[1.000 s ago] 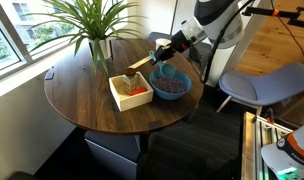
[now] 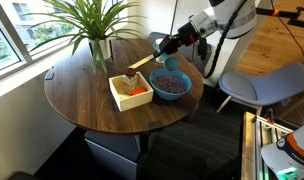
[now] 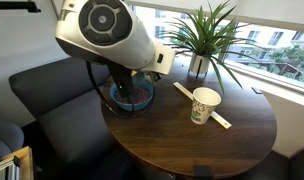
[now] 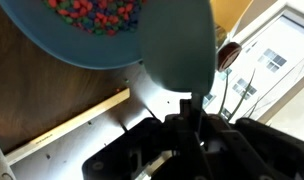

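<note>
My gripper (image 2: 169, 46) is over the far side of the table, shut on a teal cup-like object (image 2: 172, 64). In the wrist view this object (image 4: 177, 45) is a smooth grey-green shape reaching out from the dark fingers (image 4: 194, 128); its inside is hidden. Directly below and beside it stands a blue bowl (image 2: 170, 88), holding many small coloured pieces (image 4: 100, 14). The held object appears clear of the pieces. In exterior view 2 the arm (image 3: 110, 45) covers the gripper and part of the bowl (image 3: 132, 96).
Near the bowl sits a pale open box (image 2: 132, 98) with orange and brown items. A patterned paper cup (image 3: 204, 105) stands upright beside a pale strip (image 3: 220, 119). A potted plant (image 2: 93, 22) occupies the window side. The table's near left (image 2: 77, 95) is bare.
The gripper and the teal object have risen slightly and shifted a little to the right above the bowl. The bowl and box have stayed in place.
</note>
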